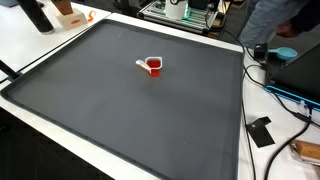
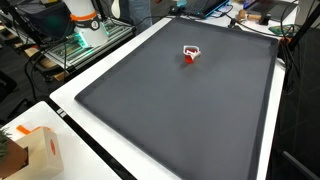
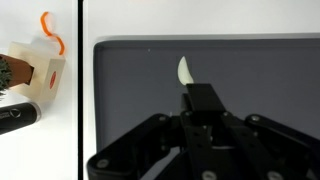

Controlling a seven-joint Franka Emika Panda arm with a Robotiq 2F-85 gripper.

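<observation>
In the wrist view my gripper is shut, with a slim off-white piece [image 3: 184,70] standing out past its fingertips. The gripper's own body hides most of the grip. Neither exterior view shows the gripper. Towards the back of the dark board [image 1: 120,100] sits a small red cup with a white rim [image 1: 154,66]. A short pale stick [image 1: 143,65] shows right beside it; whether they touch is unclear. From the other side, the same white-rimmed cup [image 2: 190,53] appears alone near the far end.
Most of the board is bare. Past its left edge stand a brown pot [image 3: 14,71], a pale box [image 3: 43,75] and a black cylinder [image 3: 17,117]. Cables and black equipment [image 1: 290,75] line the right side.
</observation>
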